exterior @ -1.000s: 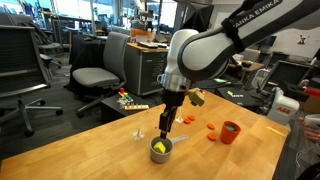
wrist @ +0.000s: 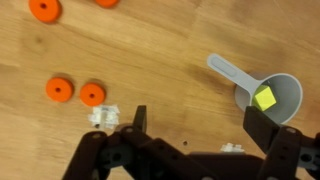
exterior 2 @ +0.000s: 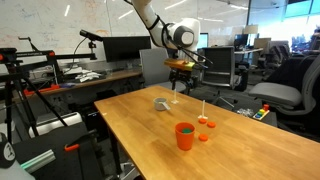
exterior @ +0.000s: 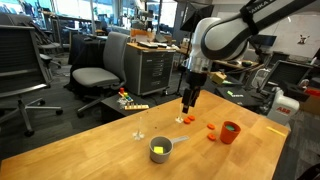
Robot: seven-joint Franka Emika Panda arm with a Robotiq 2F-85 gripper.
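Note:
A grey pot with a long handle lies at the right of the wrist view, a yellow-green block inside it. In exterior view 1 the pot stands near the front of the table. My gripper hangs above the table, beyond the pot and to its right. In the wrist view the gripper is open, its fingers wide apart with only bare wood between them.
A red cup with something green inside stands on the right side of the table. Several orange discs lie scattered on the wood, near small white pieces. The table's left part is clear.
The gripper was over the pot and has moved up and right, away from it. The block sits slightly lower in the pot than a second ago. The pot appears in the same place.

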